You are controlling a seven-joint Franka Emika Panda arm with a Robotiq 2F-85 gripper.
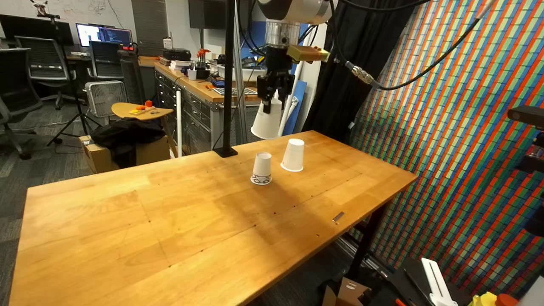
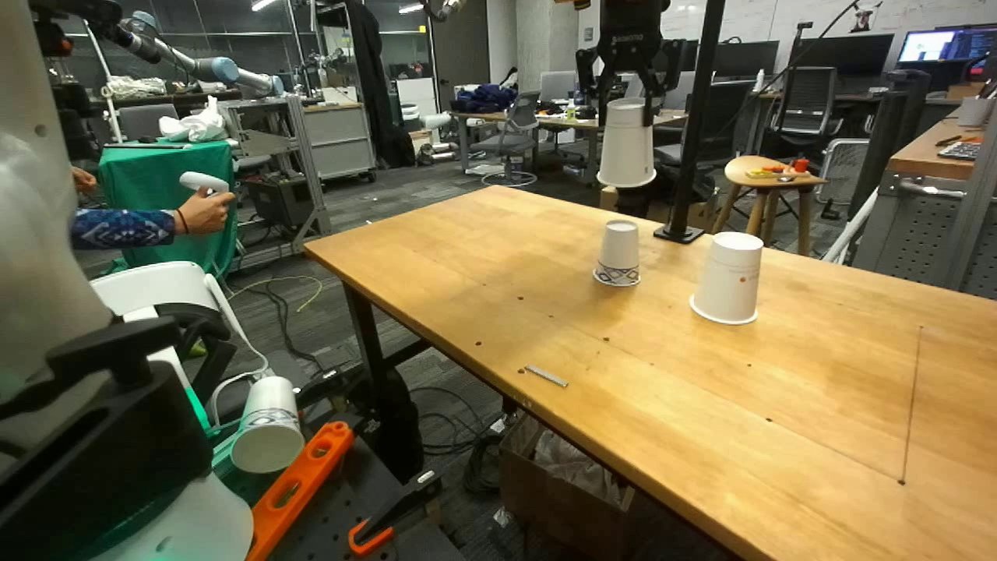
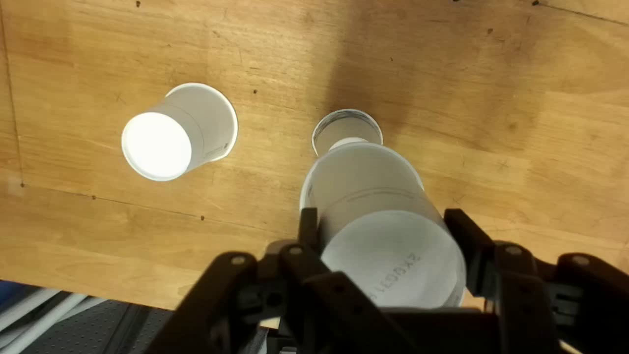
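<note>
A large white paper cup (image 3: 393,253) hangs upside down in my gripper, which is shut on its sides close to the base. In exterior view 1 this held cup (image 1: 266,120) is well above the table, mouth downward. Two other cups stand inverted on the wood: a small patterned cup (image 2: 618,254) and a larger plain white cup (image 2: 727,280). Seen from the wrist, the small cup (image 3: 348,129) is partly hidden behind the held cup's rim, while the plain cup (image 3: 180,132) sits apart to the left.
A black post (image 2: 692,140) rises from the table edge near the held cup. On the wooden table (image 1: 153,219) lies a small metal strip (image 2: 546,375) near one edge. Much of the tabletop is bare.
</note>
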